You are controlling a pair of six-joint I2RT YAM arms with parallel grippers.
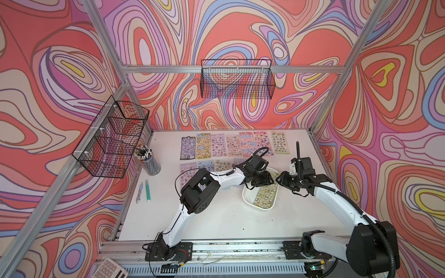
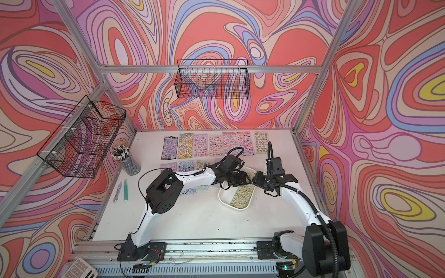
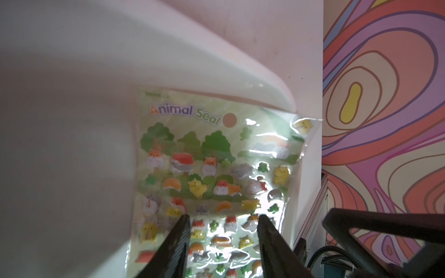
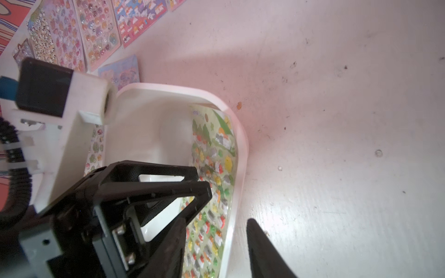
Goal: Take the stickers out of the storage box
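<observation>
The white storage box (image 1: 247, 200) stands right of the table's middle. Along its right side inside lies a green "Animal Seal" sticker sheet (image 3: 204, 134), its far corner bent up against the wall. My left gripper is over the sheet, its two fingers apart, with no sheet visibly pinched between them. At the box's right rim hovers my right gripper, also with parted fingers; the rim and sheet edge show behind the gap. The left gripper's black fingers (image 4: 199, 187) appear over the box in the right wrist view.
Sticker sheets lie in a back row (image 1: 218, 145), with more in front, partly hidden by the left arm. A pen holder (image 1: 151, 165) and a teal cutter (image 1: 147, 190) are at the left. The table's front is clear.
</observation>
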